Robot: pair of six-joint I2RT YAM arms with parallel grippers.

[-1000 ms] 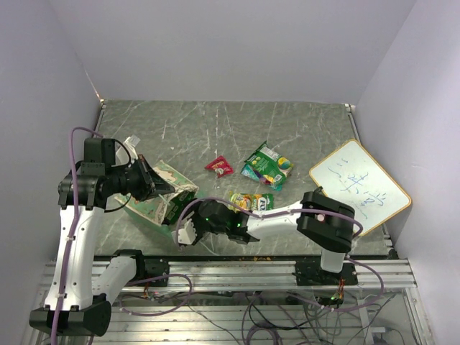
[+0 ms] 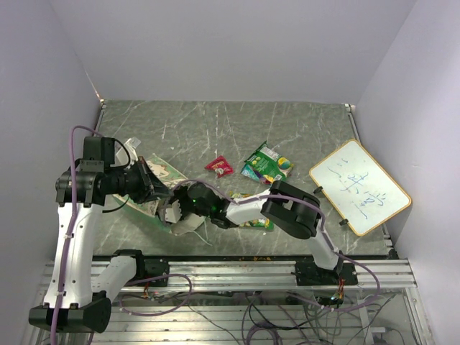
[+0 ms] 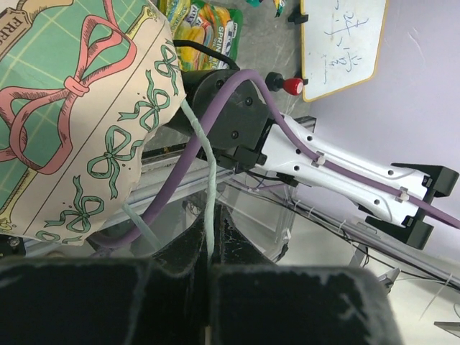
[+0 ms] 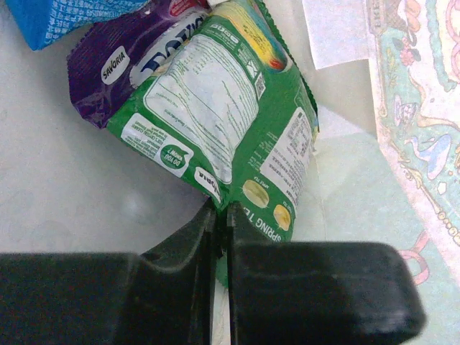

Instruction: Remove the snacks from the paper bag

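The paper bag lies on its side at the lower left. My left gripper is shut at its upper edge; in the left wrist view a pale green cord handle runs between the fingers. My right gripper reaches into the bag's mouth and is shut at the lower edge of a green snack pack; whether it grips it is unclear. A purple pack and a blue one lie behind.
A small red pack, green and blue packs and a yellow-green pack lie on the table. A whiteboard lies at the right; the back of the table is mostly clear.
The right arm has moved toward the back and left, its gripper now further into the bag's mouth, covering the green pack in the top view. The left arm has barely moved.
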